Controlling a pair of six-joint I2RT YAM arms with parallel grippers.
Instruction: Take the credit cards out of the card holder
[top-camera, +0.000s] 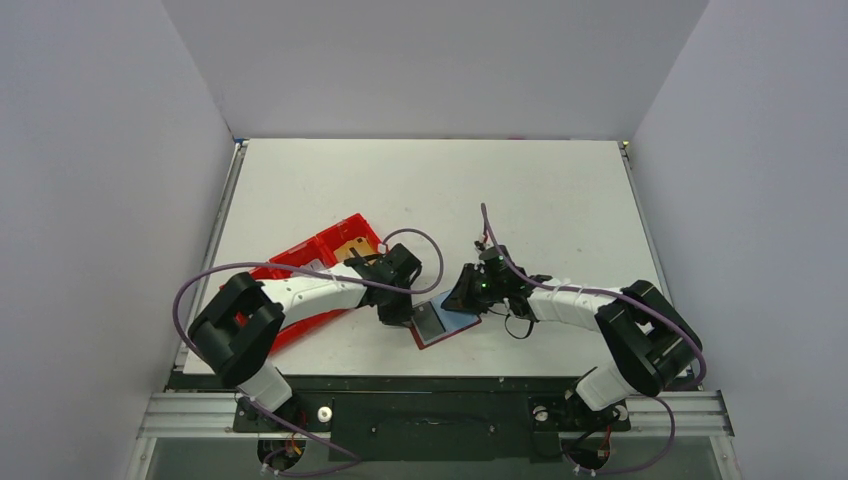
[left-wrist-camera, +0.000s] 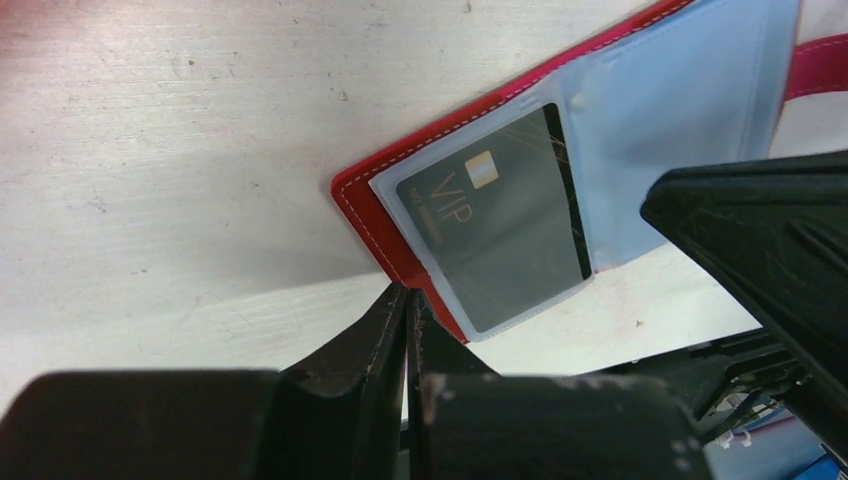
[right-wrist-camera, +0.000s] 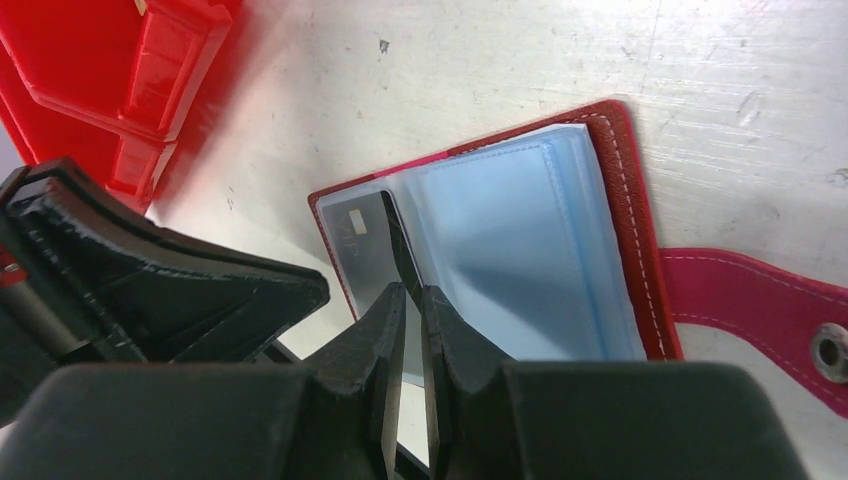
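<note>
A red card holder (left-wrist-camera: 390, 250) with pale blue sleeves (right-wrist-camera: 520, 240) lies open on the white table, a dark grey VIP card (left-wrist-camera: 480, 230) in its left sleeve. My left gripper is shut at the holder's lower-left corner, with nothing visible between its fingertips. My right gripper is shut over the card's dark-striped edge beside the empty-looking blue sleeve; nothing clearly shows between its fingers. In each wrist view the other gripper's dark body reaches in from the side.
A red compartmented tray (top-camera: 320, 250) sits behind the left arm, close to the holder. The table's back and right areas are clear; its front edge is near both arms.
</note>
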